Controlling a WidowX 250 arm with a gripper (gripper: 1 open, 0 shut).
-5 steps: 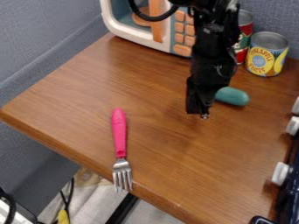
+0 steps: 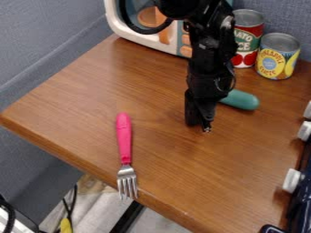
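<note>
My black gripper (image 2: pixel 201 116) hangs low over the wooden table (image 2: pixel 85 91), right of center; whether its fingers are open or shut is hard to make out. A teal cylindrical object (image 2: pixel 239 99) lies just behind it to the right, partly hidden by it. A fork with a pink handle (image 2: pixel 124 138) lies toward the near left, tines toward the front edge.
A white toy microwave (image 2: pixel 125 14) stands at the back, with two cans, red-labelled (image 2: pixel 243 52) and yellow (image 2: pixel 277 63), to its right. A dark appliance with white knobs (image 2: pixel 300 182) lines the right edge. The table's left half is mostly clear.
My gripper has shifted slightly to the left and down. The fork, teal object and cans look unmoved.
</note>
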